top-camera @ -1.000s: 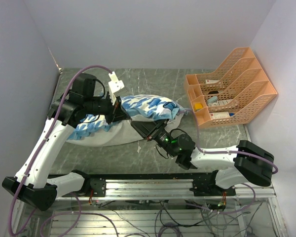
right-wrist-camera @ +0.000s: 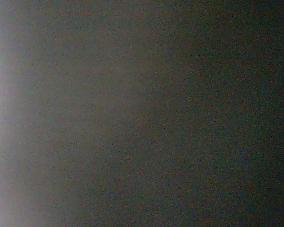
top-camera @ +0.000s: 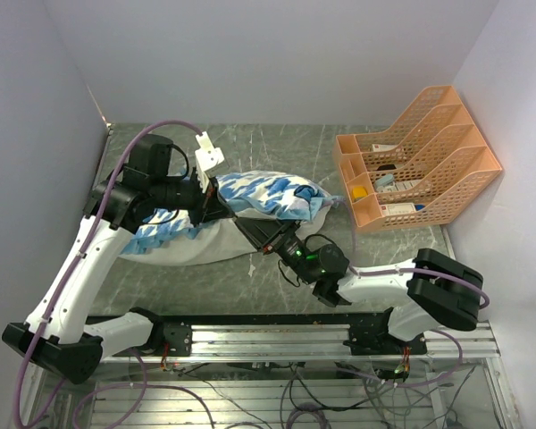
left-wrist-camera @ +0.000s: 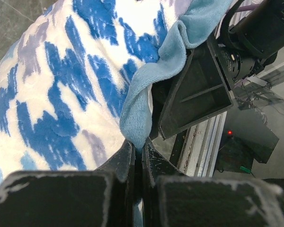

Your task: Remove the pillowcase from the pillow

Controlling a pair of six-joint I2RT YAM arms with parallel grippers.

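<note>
The pillowcase (top-camera: 263, 189), plush with blue and white patches, covers the upper side of the pillow; a plain pale part (top-camera: 192, 250) shows below it. In the left wrist view my left gripper is shut on the pillowcase's light-blue edge (left-wrist-camera: 137, 111), which runs up from between the fingers. Close by is my right gripper (top-camera: 243, 225), its front end against the pale cloth beneath the raised edge. The black body of the right gripper is partly behind that edge, so its fingers are hidden. Only dark blur fills the right wrist view.
At the back right stands an orange compartment organizer (top-camera: 411, 165) with small items inside. Grey tabletop (top-camera: 250, 290) is bare in front of the pillow and behind it. Walls close in on the left, back and right.
The right forearm and elbow have shifted slightly left and up in the top view. The left arm and the pillow look almost the same.
</note>
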